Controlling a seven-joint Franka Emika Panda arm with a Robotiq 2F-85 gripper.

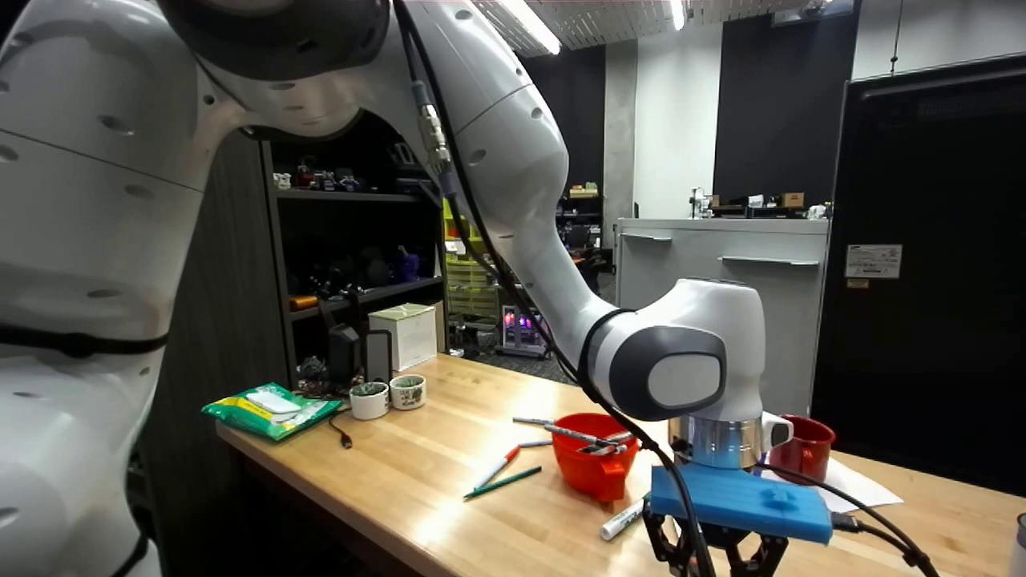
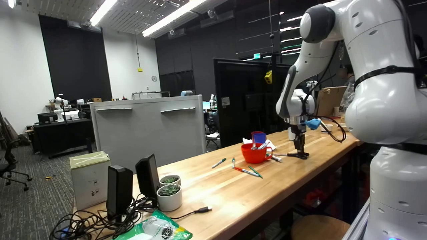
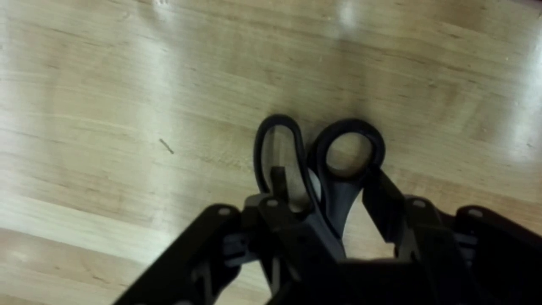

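A pair of scissors with black handles (image 3: 327, 183) lies on the wooden table in the wrist view. Around its handles stands my gripper, its fingers apart. The left fingertip (image 3: 278, 178) shows within the outline of the long handle loop; the right one is against or just beside the round loop's outer edge. Whether either finger presses on the handles is not clear. The blades are hidden under the gripper. In exterior view 2 the gripper (image 2: 301, 152) is low at the tabletop. Exterior view 1 cuts off the fingertips.
A red bowl (image 2: 256, 153) holding pens or markers stands close to the gripper, with several loose markers (image 1: 505, 481) around it. Behind the arm is a red mug (image 1: 805, 448). Small potted plants (image 2: 169, 196) and a green bag (image 1: 273, 412) are at the far end. Mid-table is scattered with a few loose markers and pens.
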